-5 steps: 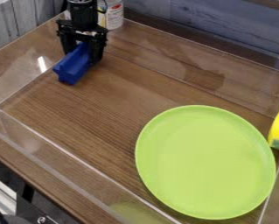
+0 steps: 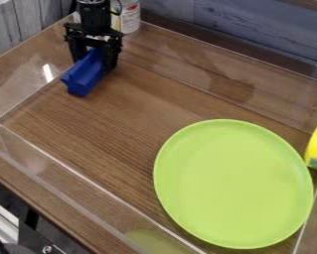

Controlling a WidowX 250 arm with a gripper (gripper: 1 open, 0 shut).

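Observation:
A black gripper (image 2: 91, 46) reaches down from the top left of the camera view, over a blue oblong object (image 2: 81, 75) lying on the wooden counter. The fingers come down at the upper end of the blue object; whether they grip it or only stand around it cannot be made out. Behind the gripper stands a white cylindrical container (image 2: 127, 18), partly hidden by the arm. A large green plate (image 2: 233, 184) lies at the lower right.
A yellow item (image 2: 316, 144) is at the right edge, cut off by the frame. The wooden counter (image 2: 147, 99) is bare in the middle. A blue-grey wall (image 2: 240, 40) runs along the back, and the counter's edge is at the lower left.

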